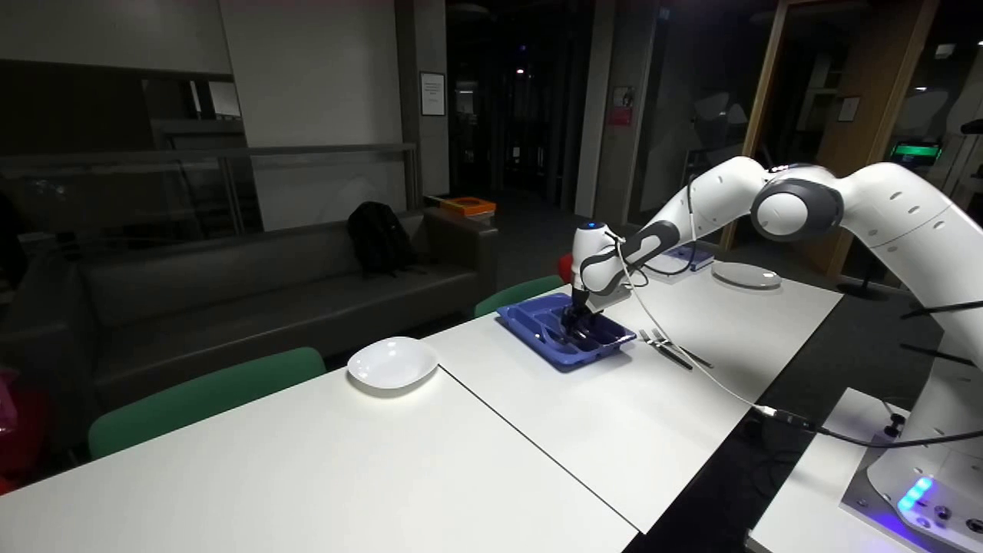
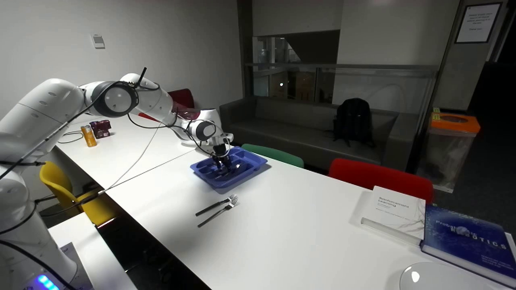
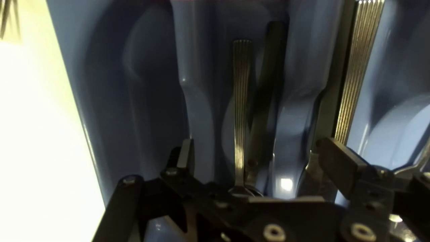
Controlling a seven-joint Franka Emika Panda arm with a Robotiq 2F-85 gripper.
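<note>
My gripper is open and low over the blue cutlery tray, its two fingers wide apart. Between them, in the wrist view, a silver ribbed handle and a dark handle lie together in one compartment; their far ends run under the gripper. The right finger overlaps the compartment that holds another ribbed handle. On the left, the compartment beside the left finger appears empty. Two forks with dark handles lie on the table outside the tray.
A white bowl sits beside the table seam. Two books, one white and one blue, lie near a plate. A thin cable hangs across the forks in exterior view 1. Much of the white table is bare.
</note>
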